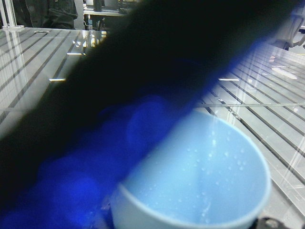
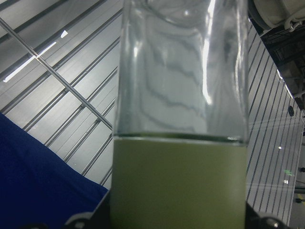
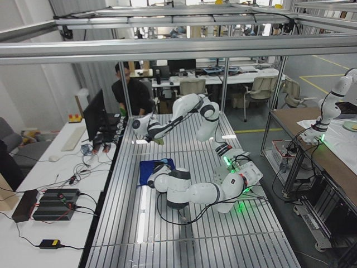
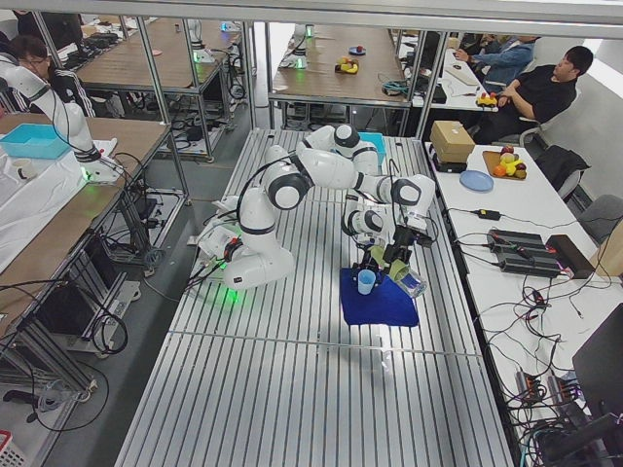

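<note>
A light blue cup (image 4: 366, 281) is at my left gripper over a dark blue cloth (image 4: 378, 309) on the slatted metal table. In the left wrist view the cup (image 1: 205, 176) has droplets inside, and a blurred dark shape covers much of the picture. A clear container (image 4: 411, 284) with yellow-green lower part is tilted beside the cup. It fills the middle of the right wrist view (image 2: 179, 181), at my right gripper, whose fingers are mostly hidden behind it. How the left fingers stand is unclear.
The slatted table (image 4: 292, 399) is bare around the cloth. A side bench with cables, black boxes (image 3: 56, 204), a monitor and a plate of fruit runs along one side. Another robot arm (image 3: 329, 106) stands on a neighbouring table.
</note>
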